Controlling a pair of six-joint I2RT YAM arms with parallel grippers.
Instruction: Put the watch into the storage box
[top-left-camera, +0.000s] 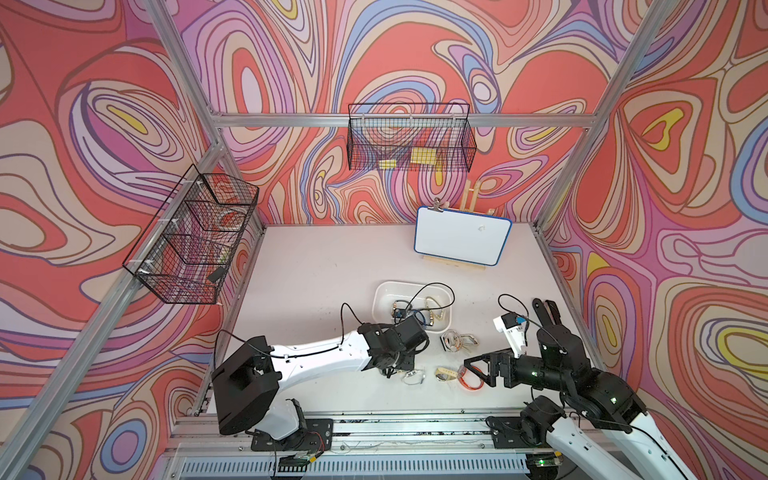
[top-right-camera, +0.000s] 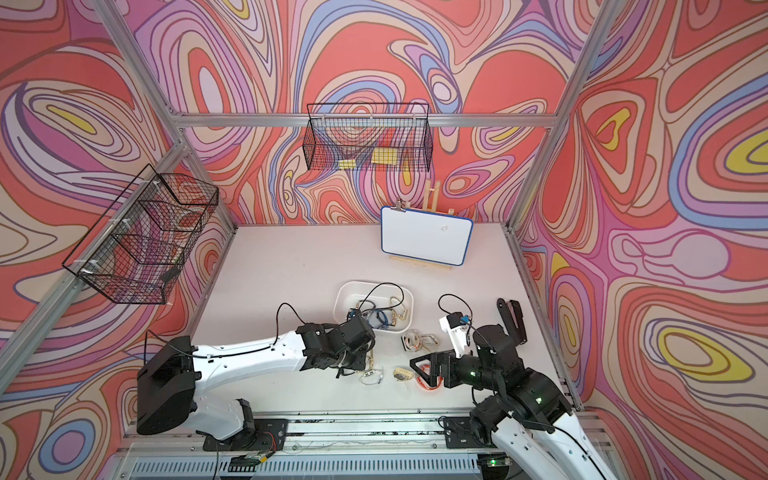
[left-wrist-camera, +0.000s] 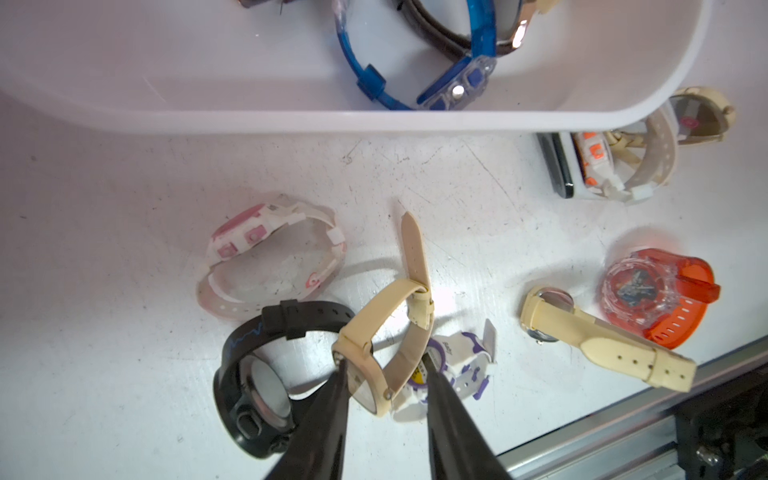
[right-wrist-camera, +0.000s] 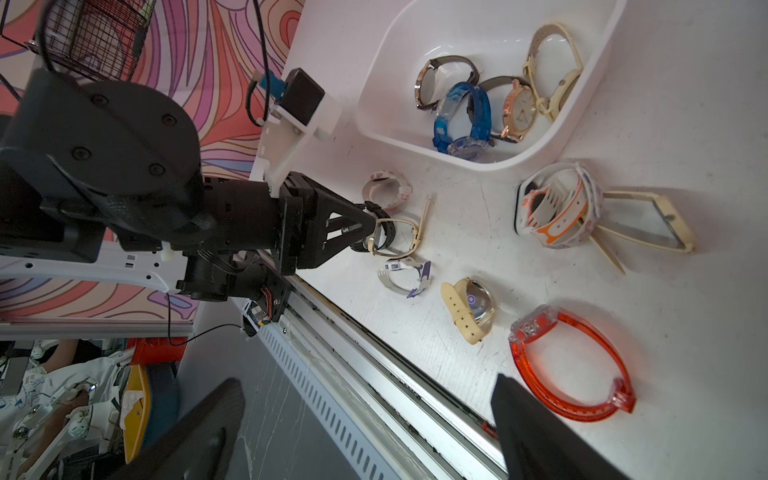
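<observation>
The white storage box (right-wrist-camera: 488, 164) holds several watches, among them a blue one (right-wrist-camera: 464, 120) and a tan-banded one (right-wrist-camera: 552, 68). My left gripper points down at the table just in front of the box, its fingers apart. A tan watch (left-wrist-camera: 388, 312) stands looped at those fingertips, its lower end near the left finger; whether they touch cannot be told. Beside it lie a black watch (left-wrist-camera: 252, 392), a pink-and-white one (left-wrist-camera: 268, 248) and a white-and-purple one (left-wrist-camera: 464, 360). Over the front right of the table, my right gripper is open and empty.
Right of the left gripper lie a tan watch with a round face (right-wrist-camera: 468, 308) and a red watch (right-wrist-camera: 572, 360). A cluster of watches (right-wrist-camera: 560, 204) sits by the box's right corner. A whiteboard (top-left-camera: 462, 236) stands behind. The table's back left is clear.
</observation>
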